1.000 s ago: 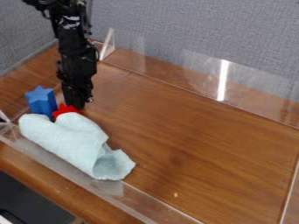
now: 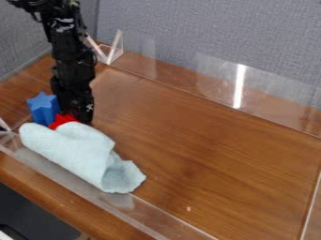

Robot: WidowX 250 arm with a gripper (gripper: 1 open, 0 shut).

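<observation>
My black gripper [image 2: 73,101] is lowered at the left of the wooden table, just behind a blue star-shaped block [image 2: 43,107] and a red object [image 2: 60,122]. The red object is mostly hidden behind a pale, crumpled cloth [image 2: 85,157] lying along the front left edge. The fingertips are dark and partly covered by the objects, so their grip cannot be made out.
Clear plastic walls [image 2: 238,86] edge the table along the back and front. The middle and right of the wooden surface [image 2: 220,159] are bare.
The arm and gripper have shifted slightly left, toward the blue block and red object. The cloth looks unchanged.
</observation>
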